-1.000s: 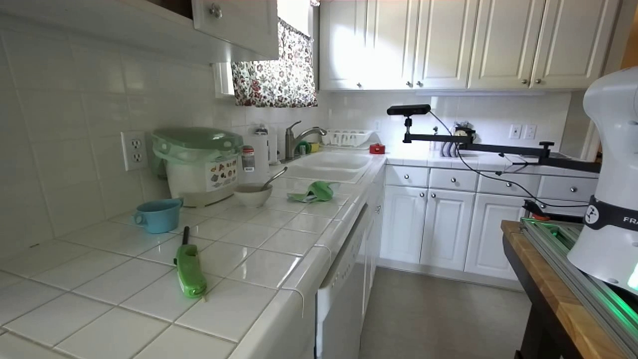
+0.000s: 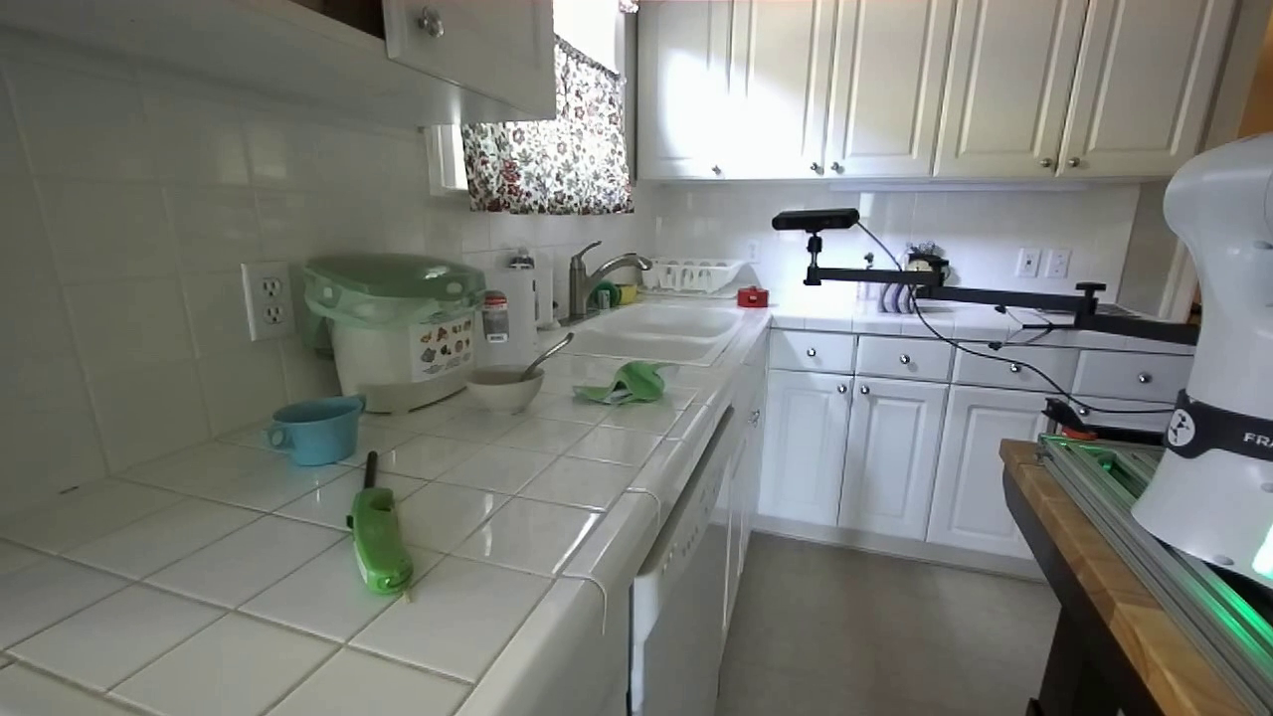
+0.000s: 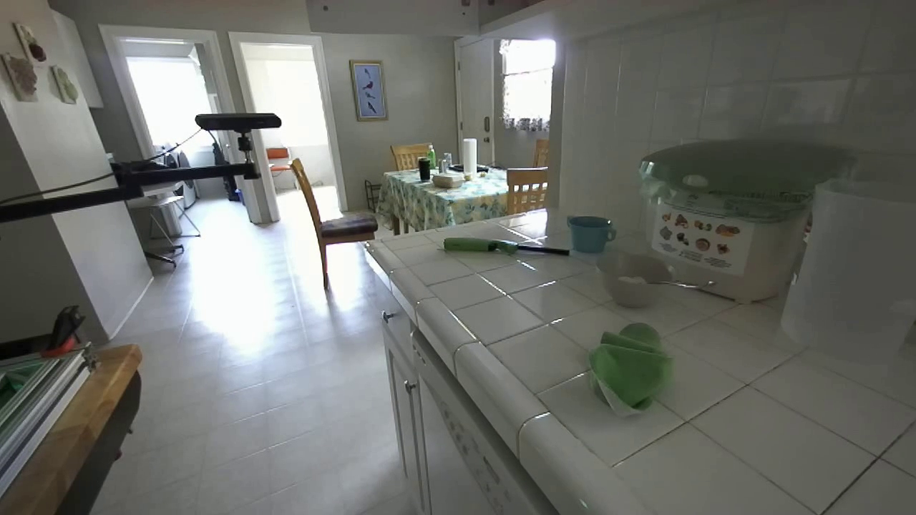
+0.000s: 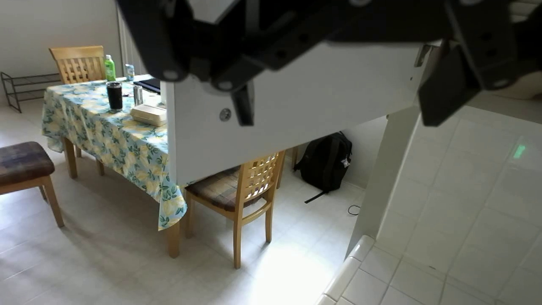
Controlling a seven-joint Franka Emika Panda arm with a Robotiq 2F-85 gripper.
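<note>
In the wrist view my gripper stands open, its dark fingers (image 4: 441, 96) wide apart at the top of the picture. Behind them is a white cabinet panel (image 4: 305, 96), with a small round metal fitting (image 4: 225, 114) close to the left finger. Whether the fingers touch the panel, I cannot tell. Neither exterior view shows the gripper; only the white arm (image 2: 1229, 298) appears at the right of exterior view 1. On the tiled counter (image 2: 525, 525) lie a green lighter (image 2: 379, 543), a blue cup (image 2: 316, 431), a bowl with a spoon (image 2: 504, 390) and a green cloth (image 2: 638, 381).
Upper cabinets (image 2: 471, 48) overhang the counter. A lidded food-scrap bin (image 2: 394, 340) stands against the tiled wall. In the wrist view are a table with a floral cloth (image 4: 101, 137), a chair (image 4: 259, 188) and a black backpack (image 4: 325, 160). The counter's near end is clear.
</note>
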